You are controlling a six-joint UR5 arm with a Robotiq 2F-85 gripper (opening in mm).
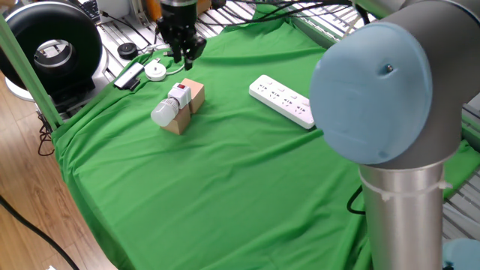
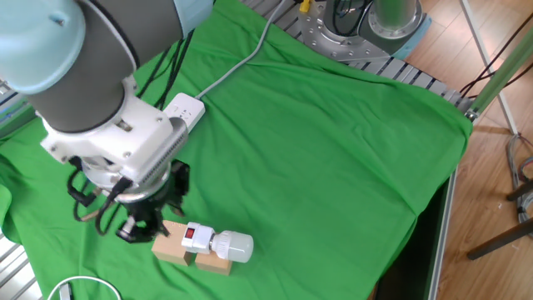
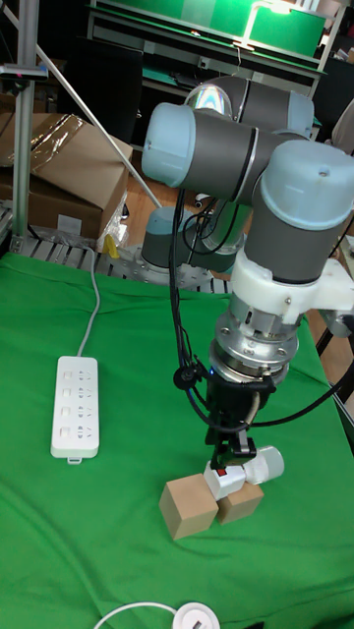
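A white bulb with a white socket base and red switch lies across two small brown blocks. The frosted bulb extends past the smaller block. My black gripper hangs above the cloth, behind the blocks in exterior view 1. Its fingers appear spread in exterior view 2, the gripper lying beside the larger block there. Nothing shows between them. In exterior view 3 the gripper overlaps the socket base from above; whether they touch cannot be told.
A white power strip lies on the green cloth, its cable running towards the arm's base. A round white charger and a white adapter lie near the cloth's edge. The cloth's middle is clear.
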